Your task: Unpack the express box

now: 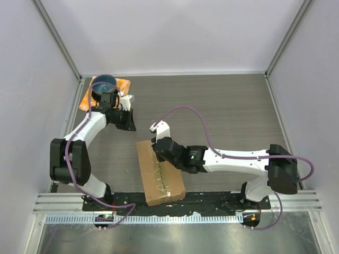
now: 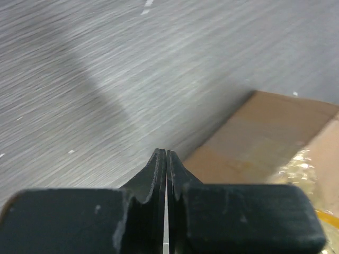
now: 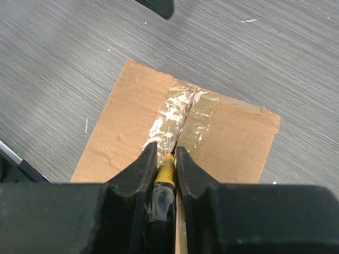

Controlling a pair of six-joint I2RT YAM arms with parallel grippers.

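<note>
A brown cardboard box (image 1: pixel 161 174) lies near the front of the table, shiny clear tape (image 3: pixel 172 114) along its seam. My right gripper is shut on a black tool with a yellow tip (image 3: pixel 167 170), perhaps a cutter. The tool is over the taped seam; its end is hidden, so I cannot tell how deep it reaches. Off the box's far left corner is my left gripper (image 1: pixel 133 128), apart from the cardboard. In the left wrist view its fingers (image 2: pixel 148 180) are together, nothing visible between them, with the box (image 2: pixel 249 137) to the right.
At the back left a dark round bowl (image 1: pixel 104 84) stands on an orange cloth (image 1: pixel 124 84). The table's right and back areas are otherwise clear. The box's near end reaches the dark front edge (image 1: pixel 212 200).
</note>
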